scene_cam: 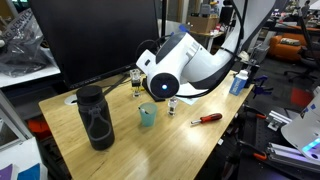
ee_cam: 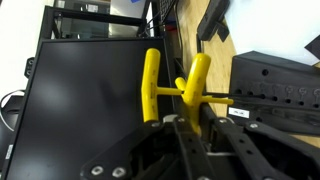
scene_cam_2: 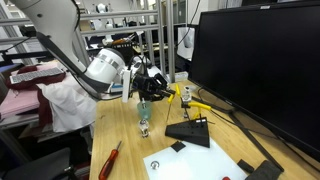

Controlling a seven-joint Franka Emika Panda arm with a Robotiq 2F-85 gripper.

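Note:
My gripper has black fingers, with two yellow T-handle hex keys close together in the wrist view. A thin black rod (ee_cam: 218, 99) runs crosswise behind the right one, and the fingers are shut on that one's yellow handle. In exterior view 2 the gripper (scene_cam_2: 172, 96) is above the black stand (scene_cam_2: 188, 131), with the yellow handle (scene_cam_2: 200, 104) reaching to the right. The wrist view shows a black holed stand (ee_cam: 275, 92) right of the fingers. In exterior view 1 the arm's round joint (scene_cam: 167, 80) hides most of the gripper.
A black cylinder (scene_cam: 95, 117) and a teal cup (scene_cam: 148, 115) stand on the table's left side. A red-handled screwdriver (scene_cam: 207, 119) lies near the front. The large monitor (scene_cam_2: 258, 70) rises behind the stand. White paper (scene_cam_2: 195, 162) lies in front of it.

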